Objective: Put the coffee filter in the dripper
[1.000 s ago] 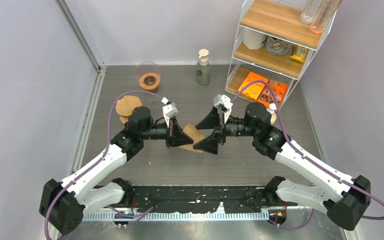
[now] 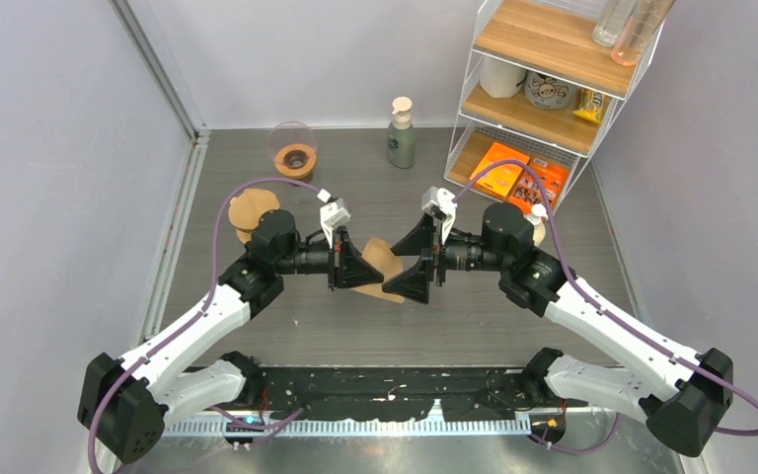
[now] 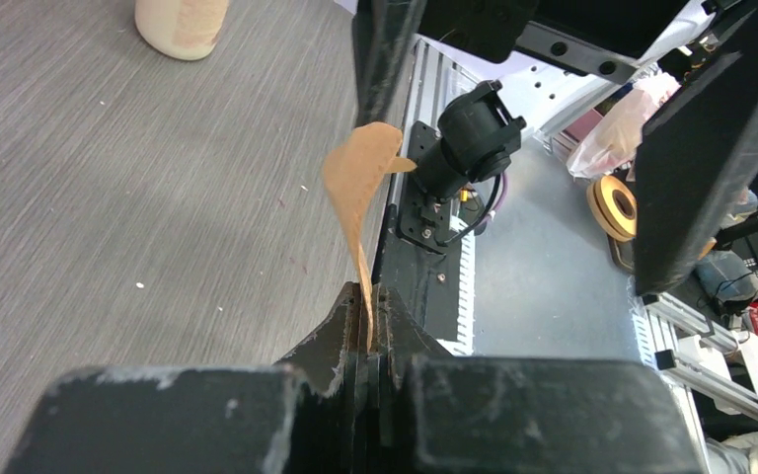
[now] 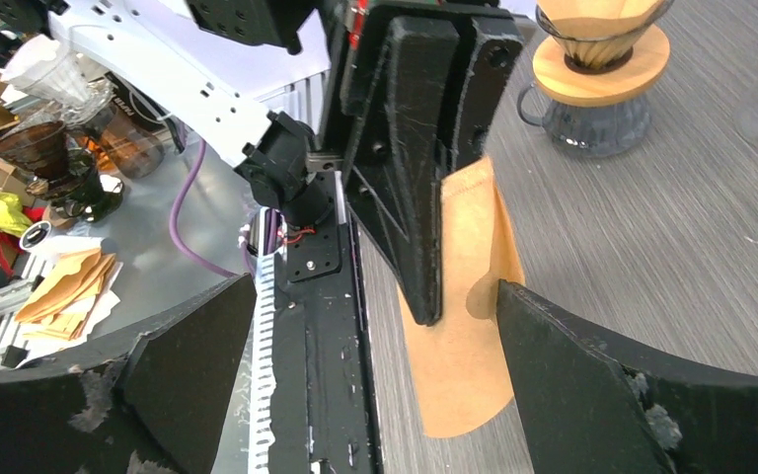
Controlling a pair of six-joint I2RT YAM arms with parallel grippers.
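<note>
A tan paper coffee filter [image 2: 383, 259] hangs in mid-air between the arms; in the left wrist view it [image 3: 355, 188] is seen edge-on, pinched in my left gripper, which is shut on it. My right gripper [image 2: 403, 265] stands open, one finger at the filter's mouth and the other well clear of it. In the right wrist view the filter [image 4: 459, 375] spreads out between the open fingers. A glass dripper on a wooden collar [image 4: 600, 79] over a carafe stands on the table behind, with tan paper visible in its cone.
A pump bottle [image 2: 401, 146] stands at the back. A wire shelf [image 2: 538, 39] with cups and packets fills the back right. The dripper with its tan paper and wooden collar stands behind the left arm. The front middle of the table [image 2: 326, 336] is clear.
The left gripper and filter look nearly unchanged.
</note>
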